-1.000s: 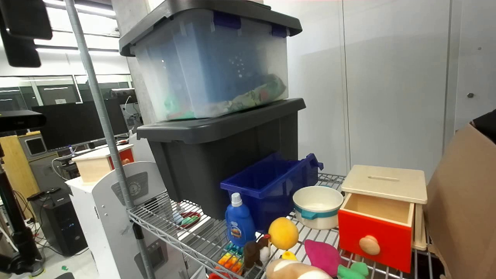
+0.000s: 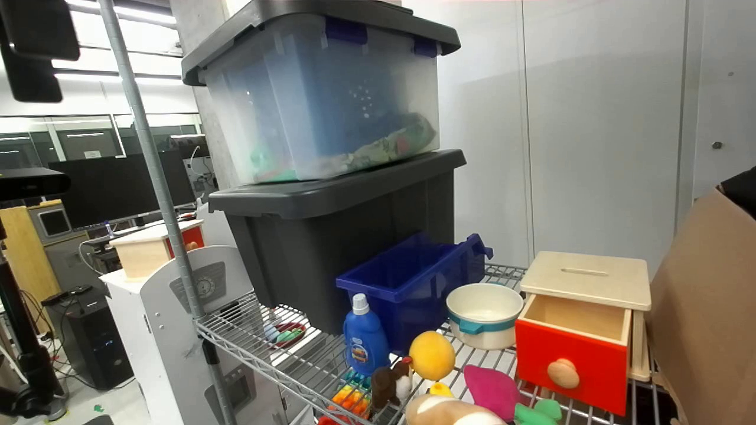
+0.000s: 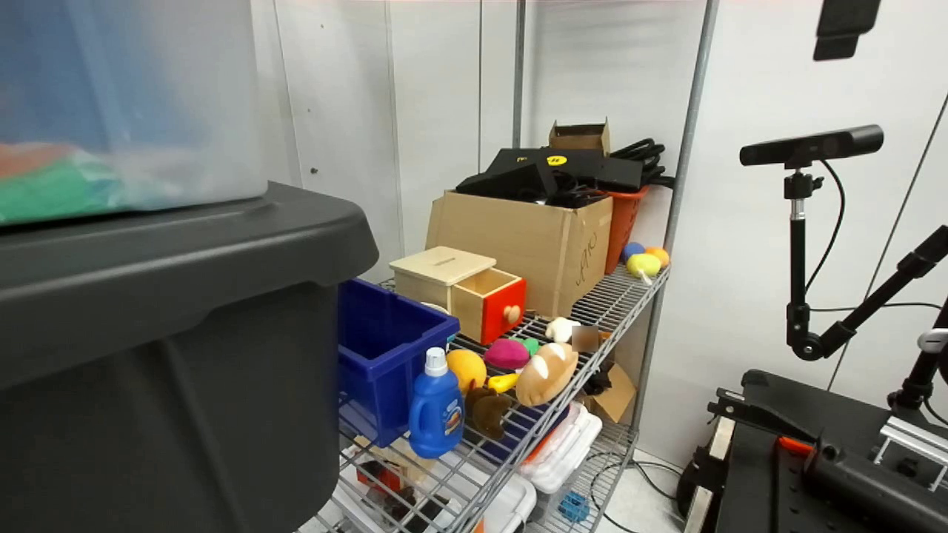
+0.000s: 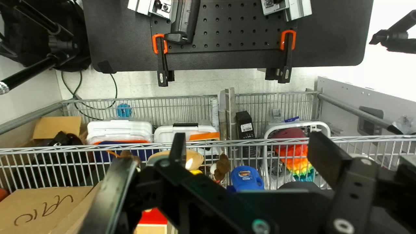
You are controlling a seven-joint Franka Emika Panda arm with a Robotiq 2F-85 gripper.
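Observation:
My gripper shows in the wrist view, its dark fingers [image 4: 178, 150] spread wide apart, with nothing held between them. It hangs above the wire shelf. In exterior view 1, a wooden box has its red-fronted drawer [image 2: 572, 354] pulled out, and the part of its inside that shows is bare. To its left stand a cream pot [image 2: 485, 319] with a teal band and an open blue bin [image 2: 439, 283]. A blue detergent bottle [image 3: 436, 409] stands upright in front of the bin. Soft toys lie nearby, among them a yellow ball [image 2: 432, 355] and a magenta toy [image 2: 492, 392].
Stacked storage tubs [image 2: 340, 212] rise behind the blue bin. A cardboard box [image 3: 515, 244] borders the drawer box on its other side. The shelf's wire front edge [image 4: 78, 148] crosses the wrist view. Beyond it lies a black table [image 4: 234, 58].

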